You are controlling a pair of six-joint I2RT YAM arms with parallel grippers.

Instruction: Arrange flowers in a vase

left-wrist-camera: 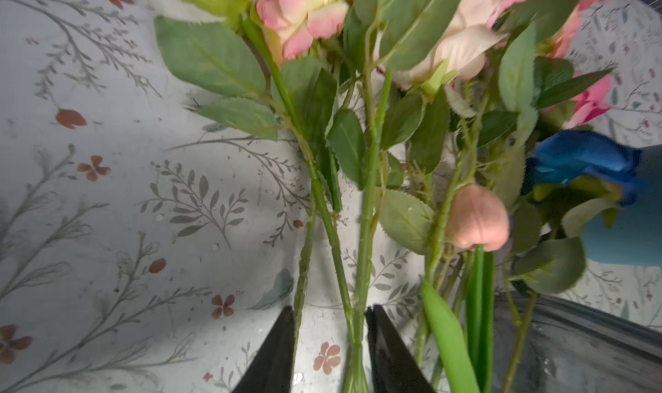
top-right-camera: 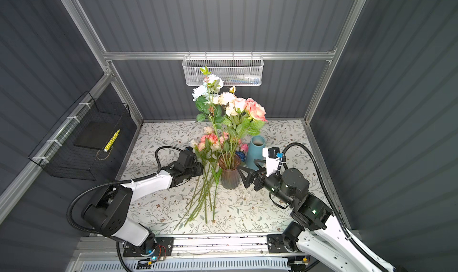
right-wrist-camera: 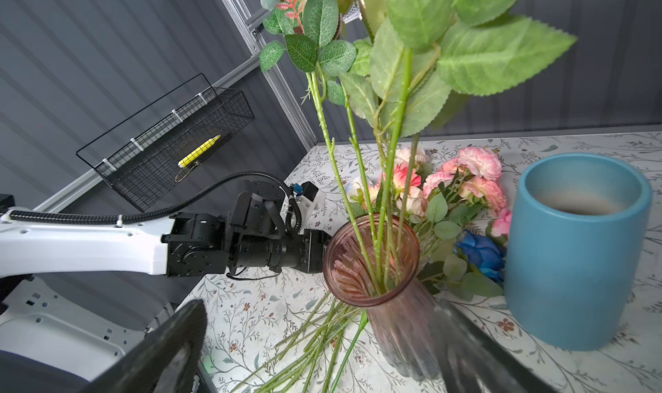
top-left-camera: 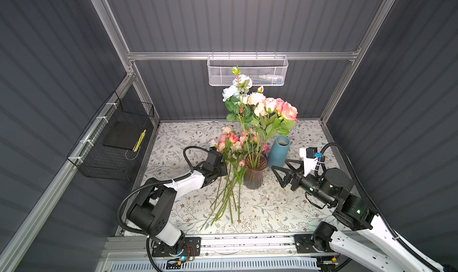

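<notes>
A ribbed pink glass vase point(right-wrist-camera: 407, 331) holds tall stems topped with white, cream and pink blooms point(top-left-camera: 260, 105). Loose flowers point(right-wrist-camera: 482, 186) lie on the table left of and behind it, stems toward the front; among them are a blue bloom point(left-wrist-camera: 579, 158) and a pink tulip point(left-wrist-camera: 477, 217). My left gripper is low over the loose stems, its fingers part open around or just above a green stem; whether it touches cannot be told. My right gripper stands open, facing the glass vase.
A teal vase point(right-wrist-camera: 572, 269) stands right of the glass vase. A black wire basket point(top-left-camera: 100, 162) hangs on the left wall, a white basket point(top-left-camera: 248, 71) on the back wall. The table's front right is fairly clear.
</notes>
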